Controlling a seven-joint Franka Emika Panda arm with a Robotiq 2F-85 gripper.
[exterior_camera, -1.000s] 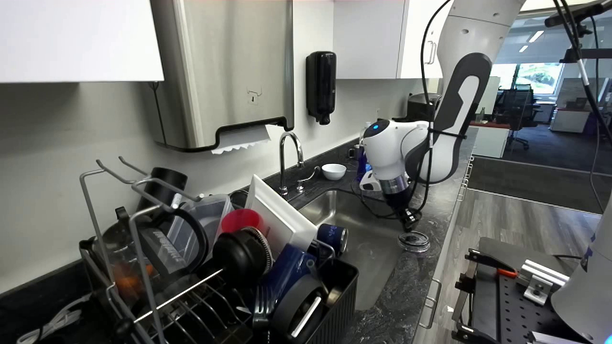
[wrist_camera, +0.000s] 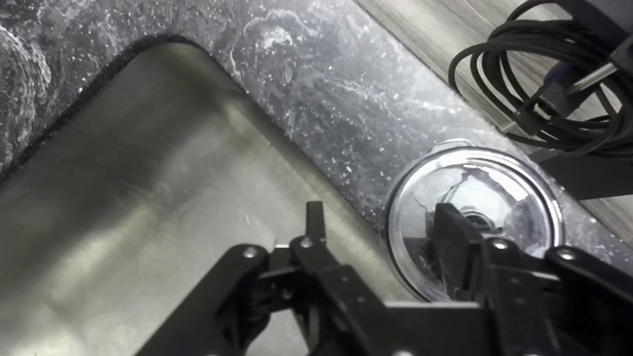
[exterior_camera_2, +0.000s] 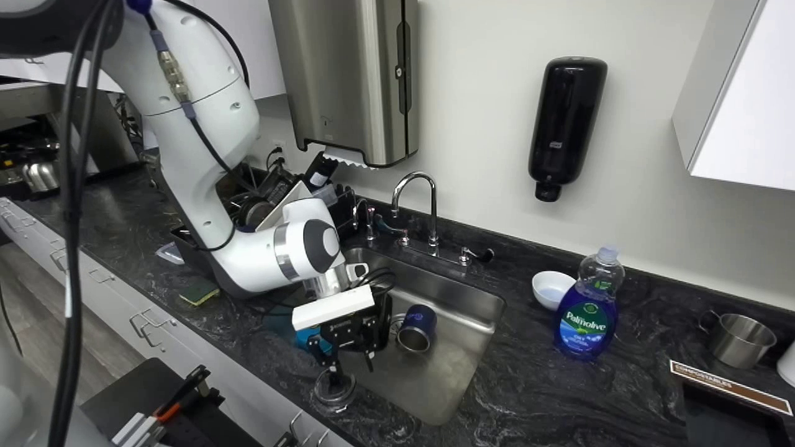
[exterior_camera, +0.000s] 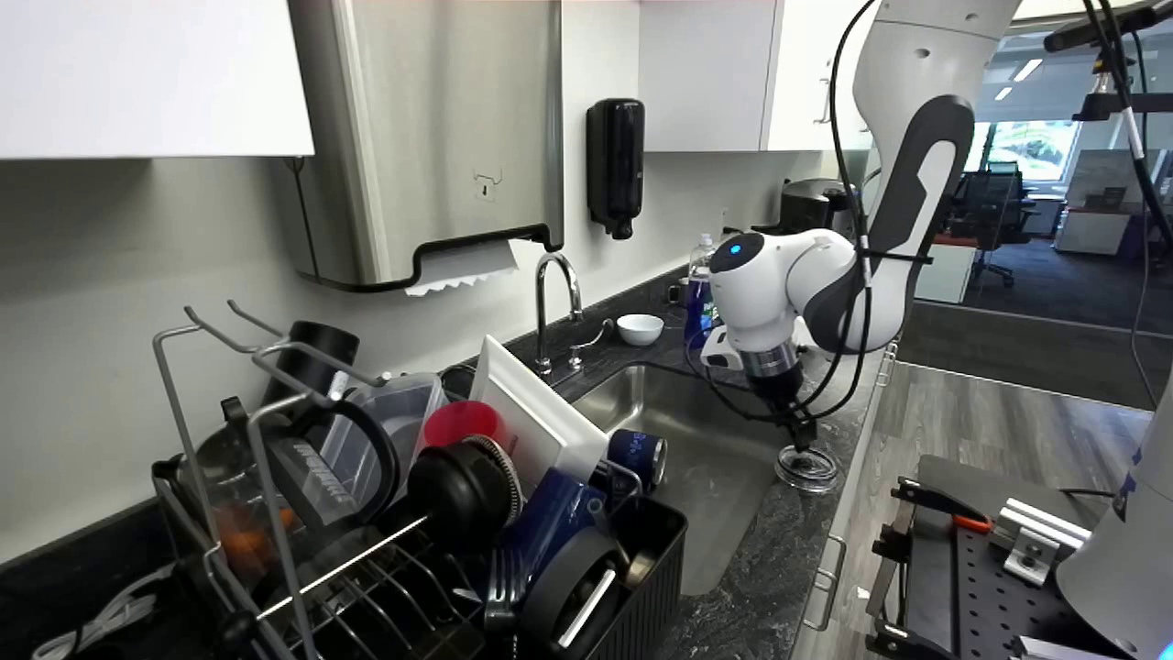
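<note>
A round clear glass lid with a shiny rim (exterior_camera: pixel 808 482) lies on the dark counter strip between the sink and the counter's front edge. In the wrist view the lid (wrist_camera: pixel 409 190) fills the right middle. My gripper stands part open above it, a clear gap between its fingertips. One fingertip overlaps the lid near its centre knob; the other shows over the sink side. The lid's near rim is visible between them. Exterior view 2 has the gripper (exterior_camera_2: pixel 352 365) right over the lid (exterior_camera_2: pixel 333 398); whether a finger touches it, I cannot tell.
The steel sink (exterior_camera_2: pixel 454 372) holds a blue mug (exterior_camera_2: pixel 417 321) lying on its side. A full dish rack (exterior_camera: pixel 385 561) stands at one end. Dish soap (exterior_camera_2: pixel 589 313) and a white bowl (exterior_camera_2: pixel 553 287) are behind the sink. Coiled cables (wrist_camera: pixel 534 89) sit off the counter's edge.
In exterior view 1 the arm has shifted right, and the gripper sits slightly further right and lower. The lid has moved a little to the right, towards the counter's front edge.
</note>
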